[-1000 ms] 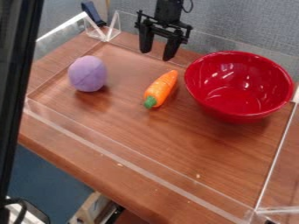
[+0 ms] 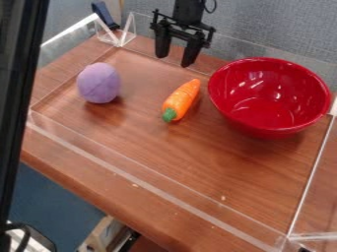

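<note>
My black gripper (image 2: pixel 175 49) hangs at the top centre of the view, over the back of the wooden surface, fingers open and pointing down with nothing visible between them. An orange carrot (image 2: pixel 182 98) with a green tip lies below it, near the middle. To its left sits a pale purple ball (image 2: pixel 99 83). A large red bowl (image 2: pixel 269 95) stands on the right, empty, beside the carrot.
Clear low walls (image 2: pixel 171 197) border the wooden surface (image 2: pixel 158 167), whose front half is bare. A dark post (image 2: pixel 16 69) runs down the left edge of the view.
</note>
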